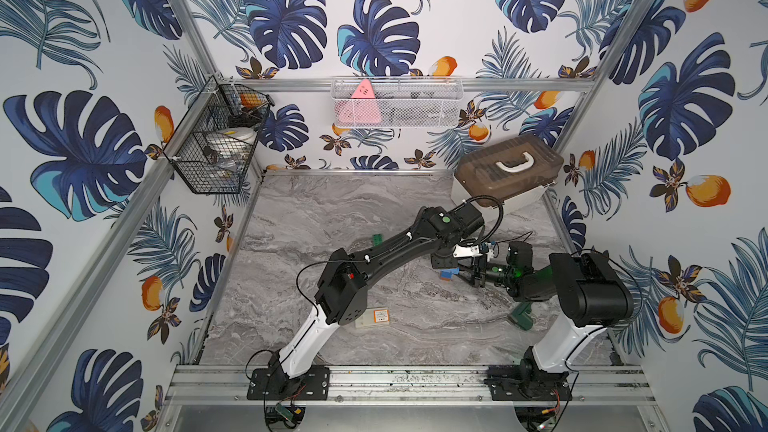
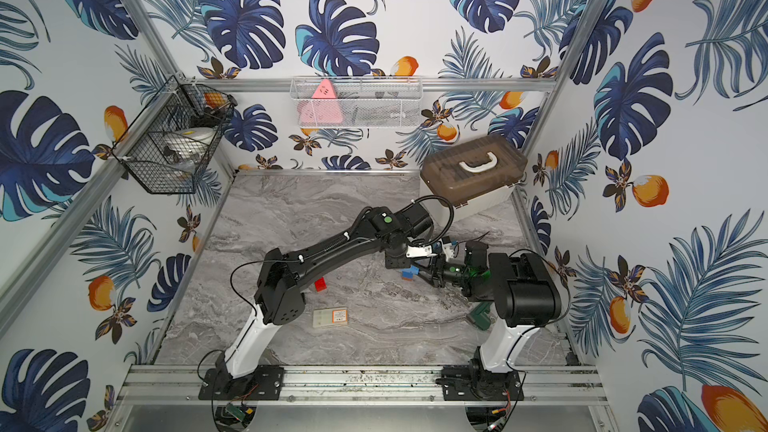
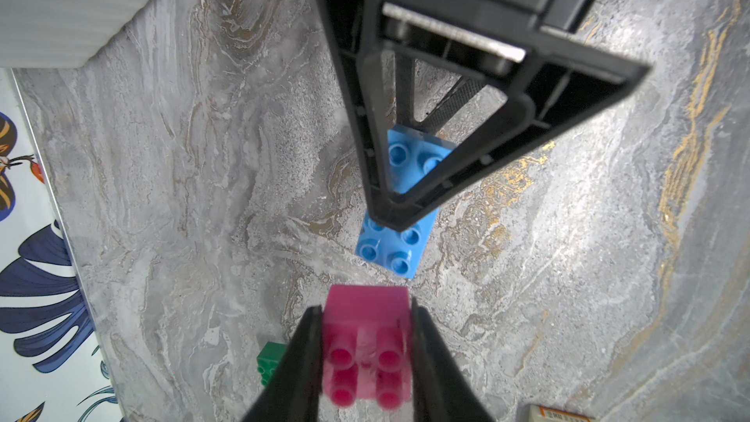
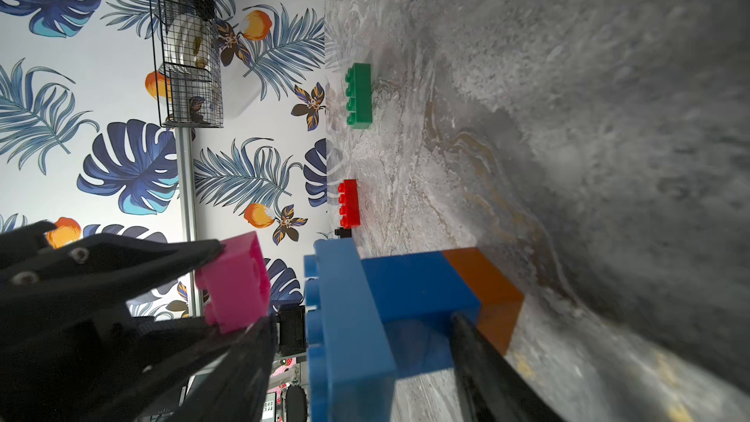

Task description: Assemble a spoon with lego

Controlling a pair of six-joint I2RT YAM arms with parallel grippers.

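My left gripper is shut on a pink brick point(image 3: 367, 304), studs showing in the left wrist view, held above a light-blue brick point(image 3: 394, 246). In the right wrist view that light-blue brick point(image 4: 347, 320) tops a dark-blue brick point(image 4: 414, 281) and an orange brick point(image 4: 492, 304). My right gripper is part open around this stack, fingertips either side of it; contact is unclear. A green brick point(image 4: 359, 95) and a red brick point(image 4: 348, 203) lie apart on the marble table.
A lidded toolbox point(image 1: 504, 168) stands at the back right. Wire baskets point(image 1: 224, 136) hang on the walls. A small flat box point(image 1: 372, 317) lies at the front middle. The table's left side is clear.
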